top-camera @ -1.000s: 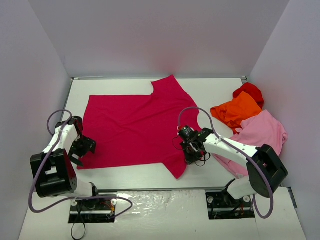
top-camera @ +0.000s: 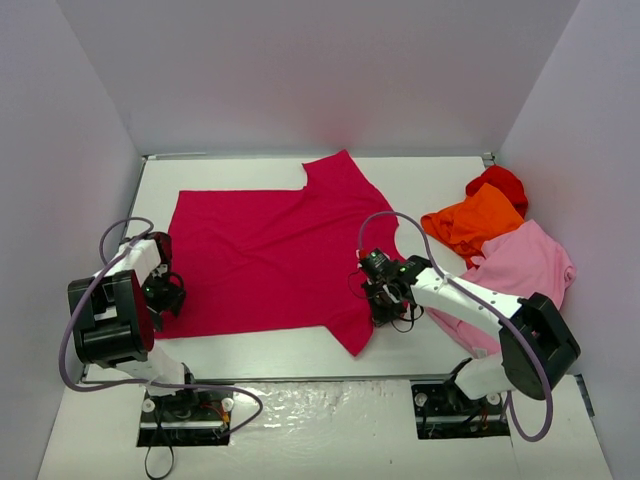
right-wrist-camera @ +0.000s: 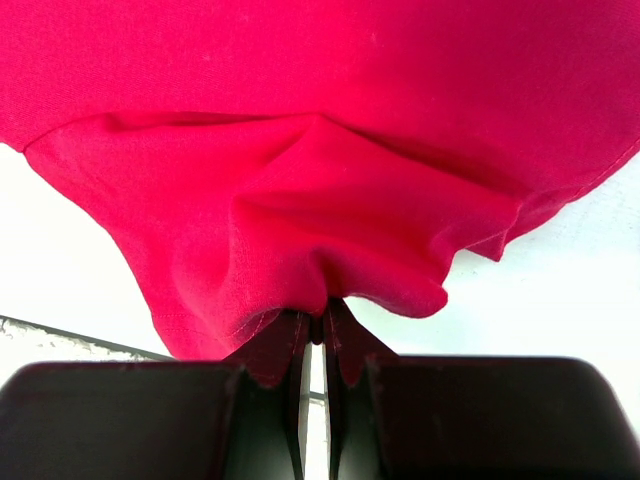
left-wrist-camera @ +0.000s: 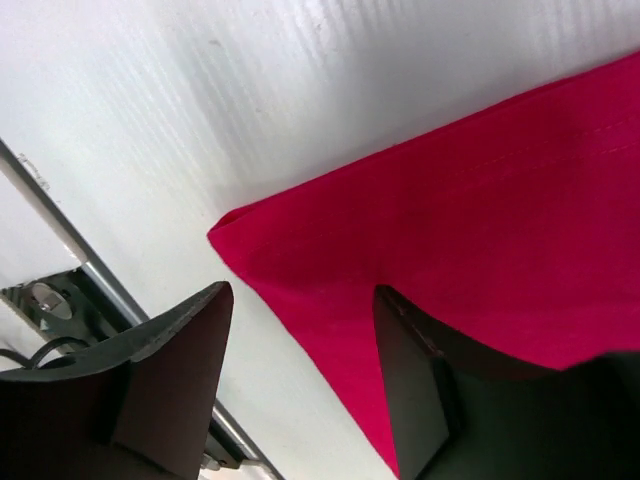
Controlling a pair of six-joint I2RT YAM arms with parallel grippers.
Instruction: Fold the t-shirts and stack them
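A crimson t-shirt (top-camera: 270,240) lies spread flat across the table, with one sleeve towards the back and the other towards the front right. Over its front-left corner, my left gripper (top-camera: 166,312) stands open; in the left wrist view that hem corner (left-wrist-camera: 260,245) lies flat just beyond the parted fingers (left-wrist-camera: 180,345). The right gripper is shut on the shirt near the front sleeve, where the cloth (right-wrist-camera: 300,270) bunches up into folds at its fingertips. In the top view the pinched spot is hidden beneath the right gripper.
On the right lie more crumpled garments: a dark red one (top-camera: 502,185), an orange one (top-camera: 468,222) and a pink one (top-camera: 525,265). Walls border the back and both sides. Bare white table (top-camera: 250,360) shows along the front edge and behind the shirt.
The left gripper has shifted slightly at the corner. The right arm moved very little, and the shirt lies as before.
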